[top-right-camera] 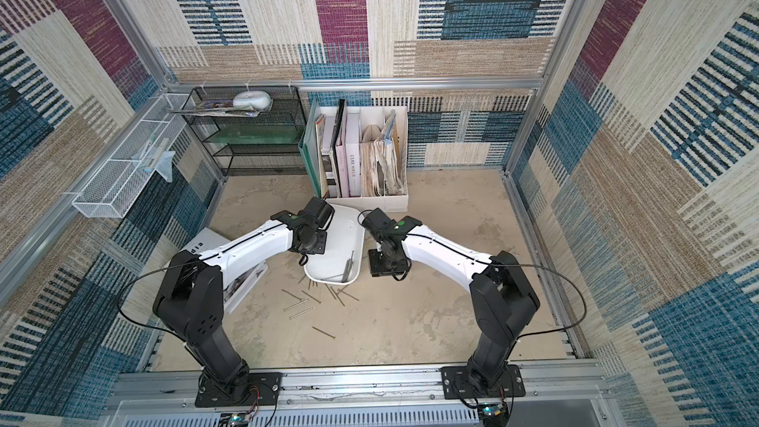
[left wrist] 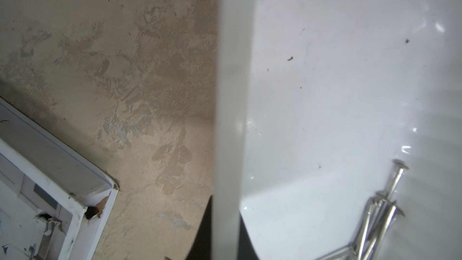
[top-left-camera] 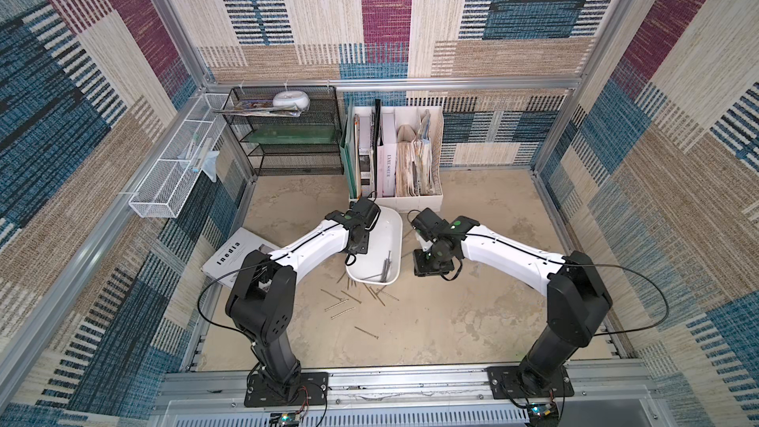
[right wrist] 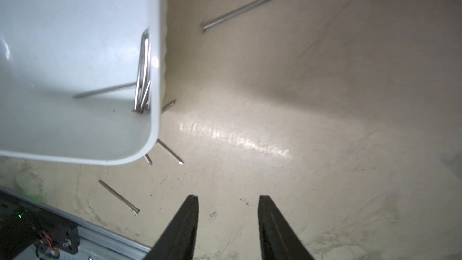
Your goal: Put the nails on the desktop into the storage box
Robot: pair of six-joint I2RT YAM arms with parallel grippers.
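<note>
The white storage box (top-left-camera: 385, 231) stands mid-table, with several silver nails (left wrist: 377, 221) lying in one end. My left gripper is shut on the box's side rim (left wrist: 233, 91), one dark finger on either side. My right gripper is apart from the box, on its right, with its fingers parted and bare tabletop between the fingers. In the right wrist view, one loose nail (right wrist: 252, 5) lies beyond the box wall, and another nail (right wrist: 118, 196) lies past its front corner. Several more nails (top-left-camera: 342, 312) are scattered in front of the box.
Behind the box stands a white file holder (top-left-camera: 419, 201) with books and papers. A white box marked "inedia" (top-left-camera: 233, 257) lies beside the left arm, and a black mesh rack (top-left-camera: 288, 162) is at the back left. The right side of the table is largely clear.
</note>
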